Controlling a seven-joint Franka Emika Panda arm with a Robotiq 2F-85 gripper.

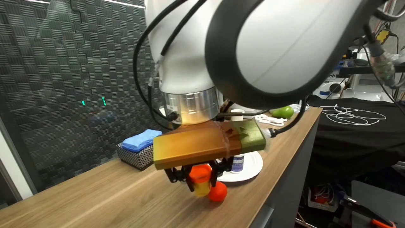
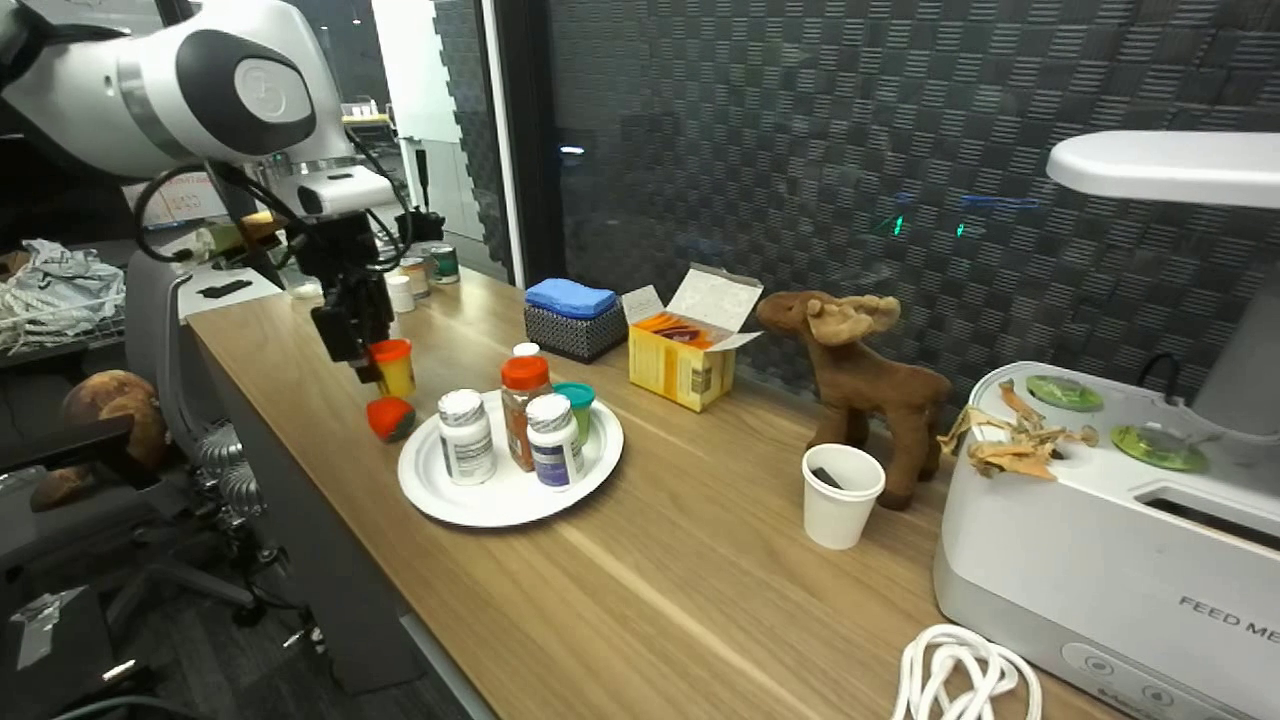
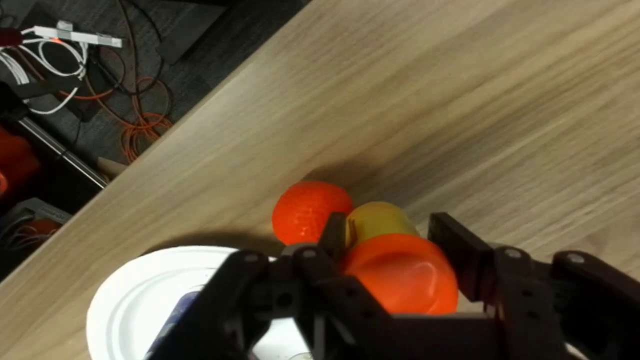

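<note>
A small yellow container with an orange-red lid (image 1: pixel 200 173) sits between the fingers of my gripper (image 1: pixel 202 186), which is shut on it. In the wrist view the lid (image 3: pixel 403 273) faces the camera, and the yellow body (image 3: pixel 381 220) shows beyond it. Right beside the container is a round red object (image 1: pixel 218 192), on the wood by the plate; the wrist view shows it (image 3: pixel 309 210) close against one finger, but whether they touch I cannot tell. Exterior view 2 has the container (image 2: pixel 392 367) low over the table behind the red object (image 2: pixel 390 419).
A white plate (image 2: pixel 513 514) carries several bottles, just to one side of the gripper. A dark box with a blue cloth (image 2: pixel 570 299), a yellow box (image 2: pixel 680 374) and a plush moose (image 2: pixel 858 372) line the wall. The table's front edge runs close by.
</note>
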